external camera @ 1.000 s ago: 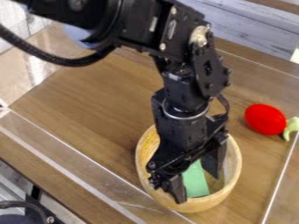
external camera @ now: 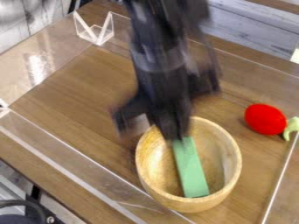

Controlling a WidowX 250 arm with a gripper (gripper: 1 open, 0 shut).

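A light wooden bowl (external camera: 158, 175) sits on the wooden counter, with a green rectangular block (external camera: 191, 171) inside it, leaning along its length. My gripper (external camera: 170, 118) is a motion-blurred dark shape above the back of the bowl, over the top end of the block; its fingers are too blurred to show their state or whether anything is between them.
A red round object (external camera: 263, 119) with a pale green piece (external camera: 291, 126) beside it lies right of the bowl. The counter (external camera: 70, 105) is clear to the left. A clear plastic piece (external camera: 96, 26) stands at the back left.
My arm has moved upward out of the bowl and is now blurred. More of the bowl's inside and the green block shows.
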